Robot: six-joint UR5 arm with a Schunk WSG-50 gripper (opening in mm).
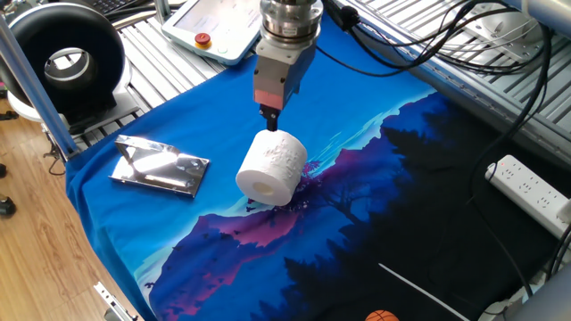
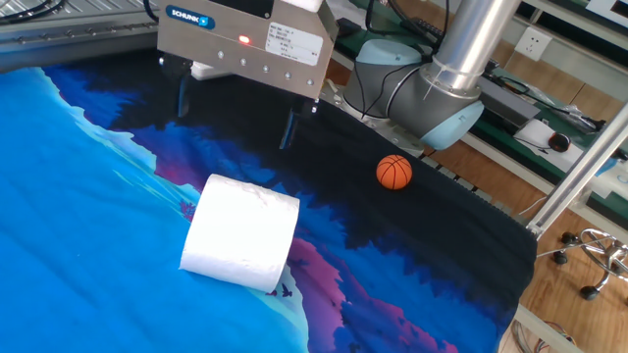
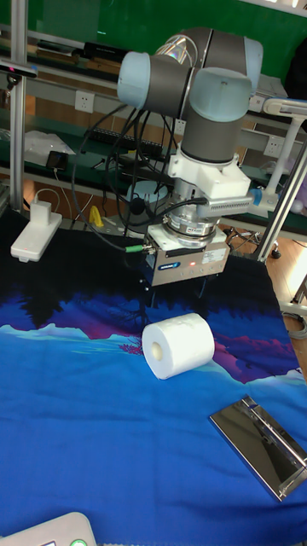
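A white paper roll (image 2: 240, 232) lies on its side on the printed cloth, its hollow core visible in the view with the metal stand at lower right. My gripper (image 2: 234, 131) is open, two dark fingers (image 2: 183, 93) wide apart with nothing between them. In exterior view 1 the gripper (image 1: 271, 125) appears at the roll's upper edge. Exterior view 3 has the gripper (image 3: 172, 303) above and behind the roll (image 3: 179, 345). No grip on the roll shows. A shiny metal stand (image 1: 161, 168) rests on the cloth to one side.
A small orange basketball (image 2: 393, 173) sits on the dark part of the cloth. A white power strip (image 1: 533, 192) and loose cables lie along one edge. The teach pendant (image 1: 214, 27) is at the table's far edge. Blue cloth around the roll is largely clear.
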